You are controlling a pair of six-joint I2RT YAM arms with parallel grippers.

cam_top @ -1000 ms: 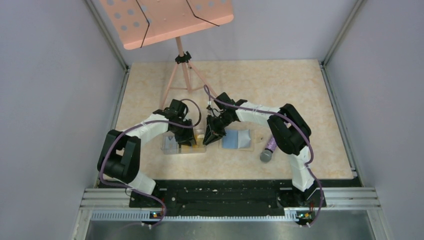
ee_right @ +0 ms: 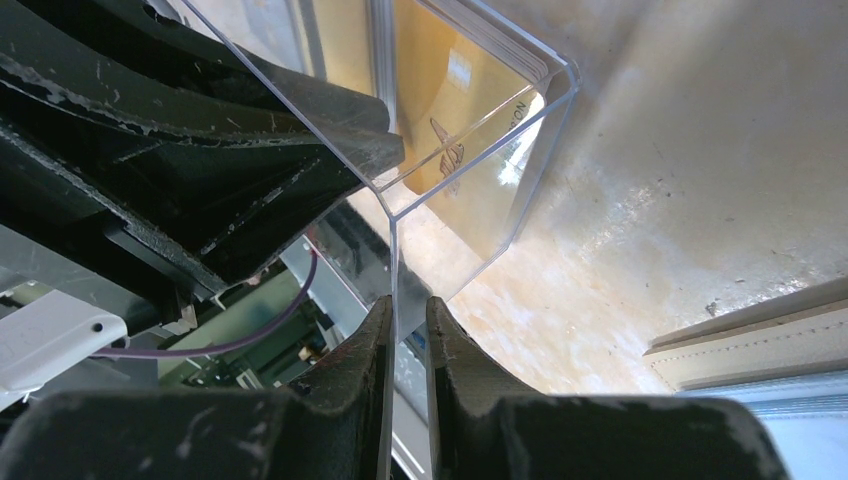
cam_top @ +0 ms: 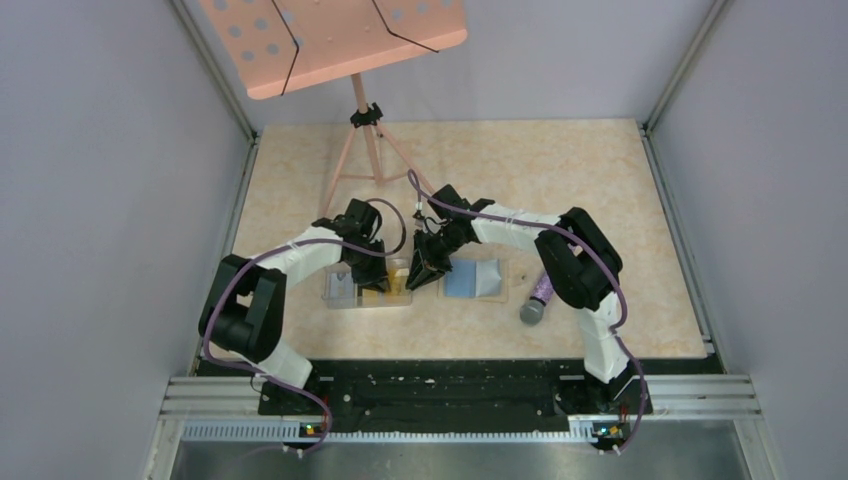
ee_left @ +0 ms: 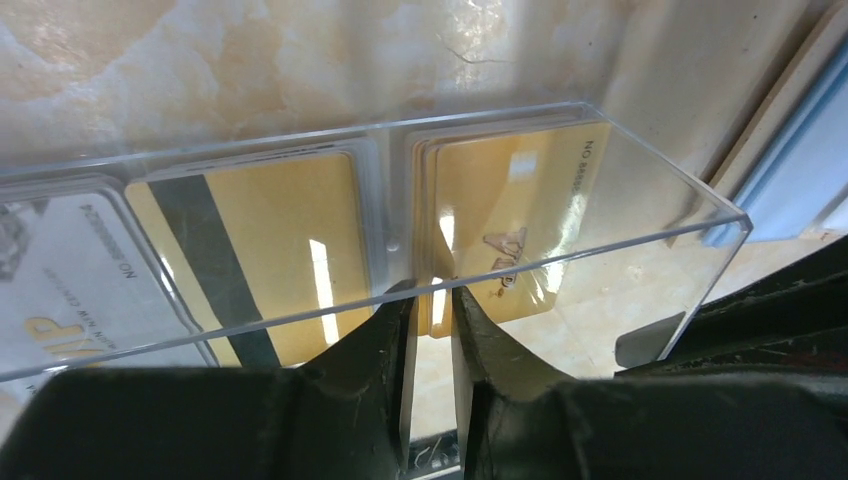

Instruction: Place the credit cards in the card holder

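Observation:
A clear box (cam_top: 368, 305) holds the credit cards: gold VIP cards (ee_left: 515, 215) at its right end, gold cards with a dark stripe (ee_left: 275, 240) in the middle, silver cards (ee_left: 75, 270) at the left. Over the box, my left gripper has its fingers slightly open at the left edge of the VIP cards; the box's clear wall crosses in front, and no card sits between the tips. My right gripper is shut on the right end wall of the box. The blue card holder (cam_top: 460, 279) lies open to the right.
A purple-handled cylinder (cam_top: 536, 300) lies at the right, near the right arm. Behind the arms stands a pink tripod stand (cam_top: 366, 150). Free table (cam_top: 560, 165) extends at the back right and along the front.
Over the last second the left gripper has shifted slightly above the box. Its fingers closed at the edge of the gold VIP cards but didn't catch one. The right arm, box and card holder look unmoved.

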